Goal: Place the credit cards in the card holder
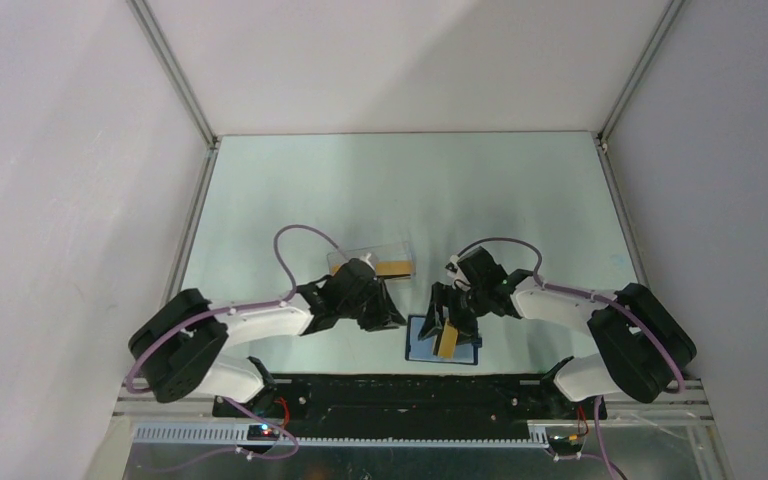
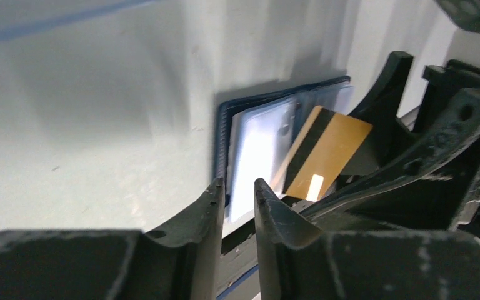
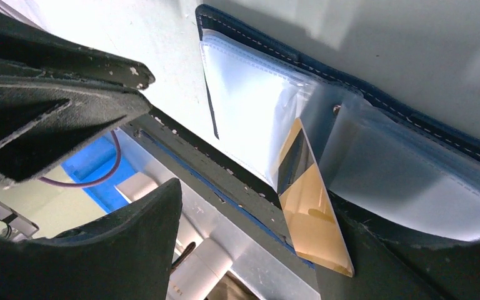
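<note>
The open card holder, dark-bordered with clear sleeves, lies at the table's front, slightly right of centre. A gold card with a dark stripe stands tilted at its middle, partly in or against a sleeve; which cannot be told. My right gripper is open over the holder, the card beside its right finger. My left gripper hangs just left of the holder, its fingertips a small gap apart, nothing visible between them. Further gold cards lie in a clear tray behind the left arm.
The back of the table is clear. A dark strip and metal rail run along the front edge, close under both grippers.
</note>
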